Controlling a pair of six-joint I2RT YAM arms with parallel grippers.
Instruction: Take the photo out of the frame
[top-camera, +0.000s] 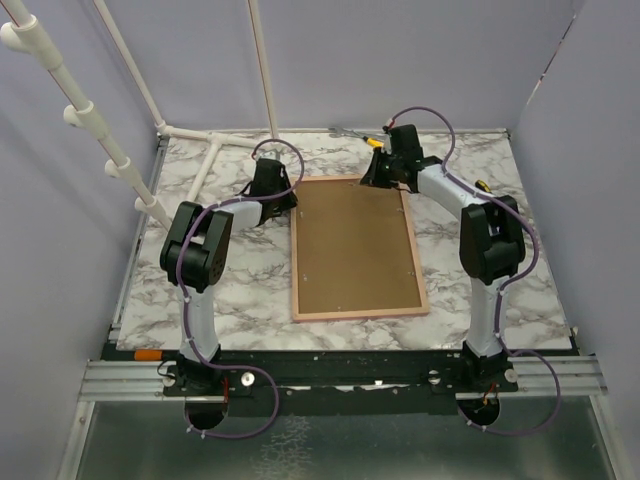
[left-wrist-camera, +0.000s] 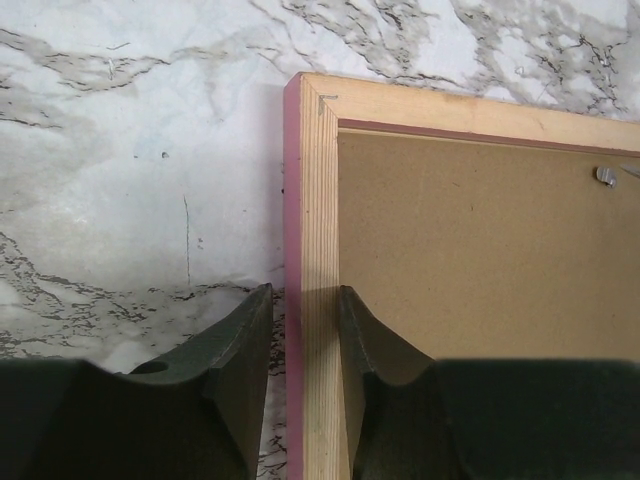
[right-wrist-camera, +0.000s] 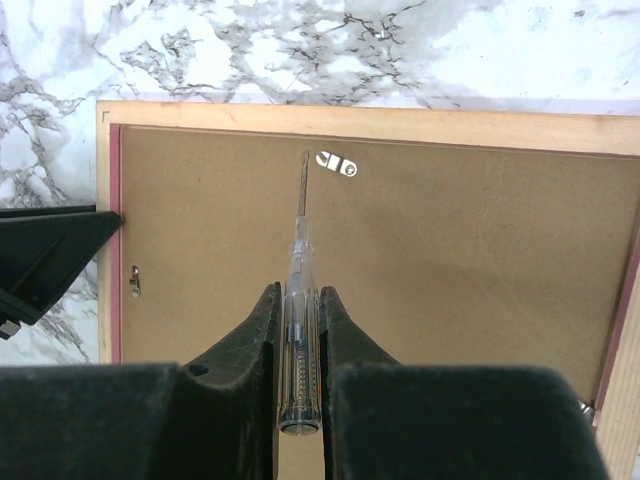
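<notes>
The frame (top-camera: 355, 316) lies face down on the marble table, its brown backboard (top-camera: 355, 250) held by small metal tabs. My left gripper is at the left rail near the top corner, fingers either side of the pale wood (left-wrist-camera: 320, 220), the left finger a little apart from it. My right gripper is shut on a clear-handled screwdriver (right-wrist-camera: 298, 320), whose tip is just beside a metal tab (right-wrist-camera: 336, 163) by the top rail.
Yellow-handled tools (top-camera: 372, 141) lie at the back. White pipes (top-camera: 205, 170) stand at the back left. The table's front right is clear.
</notes>
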